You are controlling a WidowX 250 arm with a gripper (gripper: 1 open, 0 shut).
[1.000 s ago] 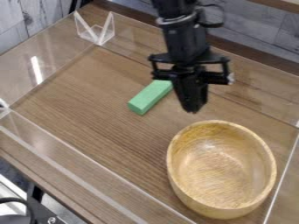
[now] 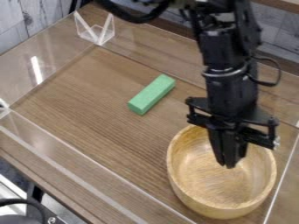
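Note:
My gripper (image 2: 232, 150) hangs over the far rim of a light wooden bowl (image 2: 216, 192) at the lower right, its fingertips pointing down into the bowl. It is shut, with nothing visible between its fingers. A green block (image 2: 151, 93) lies on the wooden table left of the arm, apart from the bowl. The black arm reaches down from the top and hides part of the table behind it.
The wooden table (image 2: 76, 114) is mostly clear on the left, with the green block in the middle. A clear plastic piece (image 2: 96, 28) stands at the back left. Black cables lie at the lower left edge.
The arm has swept right and toward the near side, from beside the green block to above the bowl. The bowl and green block look unmoved.

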